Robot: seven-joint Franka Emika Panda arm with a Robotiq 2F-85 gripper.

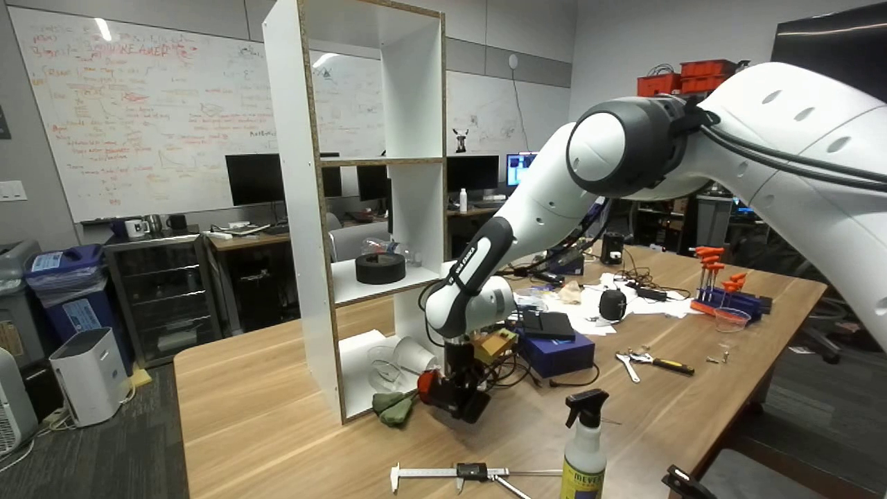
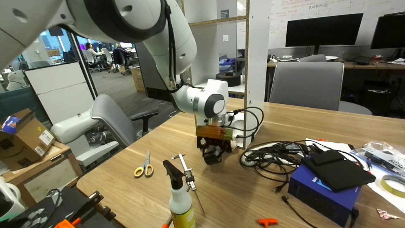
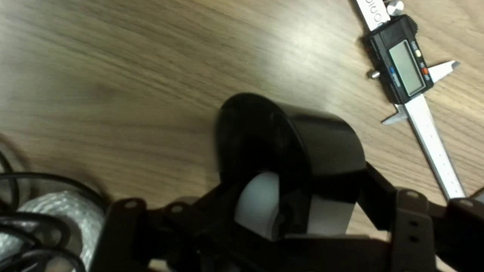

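My gripper is shut on a black cylindrical object (image 3: 326,140), which lies on its side in the wrist view with a round dark end facing left. Pale patches show among the fingers below it; what they belong to is unclear. In exterior view 1 the gripper (image 1: 459,391) hangs low over the table, just right of the shelf's bottom compartment (image 1: 357,362). A red round item (image 1: 426,386) with a green cloth-like piece (image 1: 393,408) is at the shelf's front edge, partly hidden by the gripper. Exterior view 2 shows the black object (image 2: 212,155) below the gripper.
A caliper (image 1: 472,471) and a spray bottle (image 1: 584,457) occupy the table front. Coiled black cables (image 2: 271,159) and a blue box (image 2: 322,190) lie beside the arm. A black roll (image 1: 380,267) rests on the middle shelf. Yellow-handled scissors (image 2: 144,169) lie toward the table edge.
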